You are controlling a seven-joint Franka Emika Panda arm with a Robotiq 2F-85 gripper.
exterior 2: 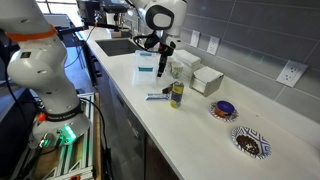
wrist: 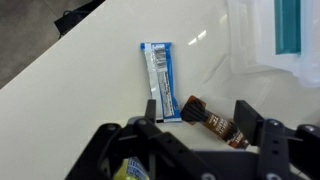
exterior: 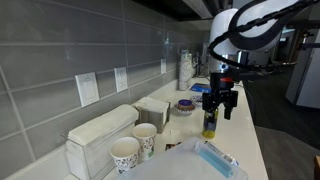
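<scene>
My gripper is open with nothing between its fingers, hanging above the counter. In the wrist view, a blue-and-white packet (wrist: pixel 160 82) lies flat on the white surface, just beyond the left finger. A dark brown wrapped bar (wrist: pixel 214 123) shows between and beyond the fingertips, lying at an angle. Exterior view 2 has the packet (exterior 2: pixel 158 97) lying between a clear container (exterior 2: pixel 145 76) and a yellow can (exterior 2: pixel 177 95). From exterior view 1, the gripper (exterior: pixel 221 104) appears above and close to the can (exterior: pixel 209 127).
Two patterned paper cups (exterior: pixel 125 153) and a long white box (exterior: pixel 101 139) stand along the tiled wall. A red-and-blue bowl (exterior 2: pixel 222 109) and a patterned plate (exterior 2: pixel 250 142) sit farther along the counter. The counter's near part in exterior view 2 is clear.
</scene>
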